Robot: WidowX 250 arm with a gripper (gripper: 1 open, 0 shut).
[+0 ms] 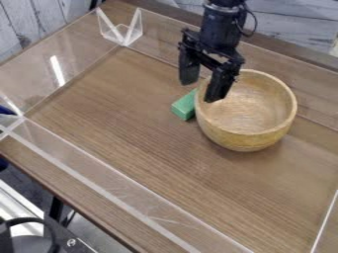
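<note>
My gripper (211,71) hangs open from the dark arm at the top centre, over the back left of a large tan bowl (271,109). A small green block (184,107) lies on the wooden surface just left of the bowl, partly behind it. The space between the fingers is hard to make out.
A clear plastic container (121,25) sits at the back left. A dark object (30,237) is at the bottom left corner. The wooden surface (119,148) is clear across the left and front.
</note>
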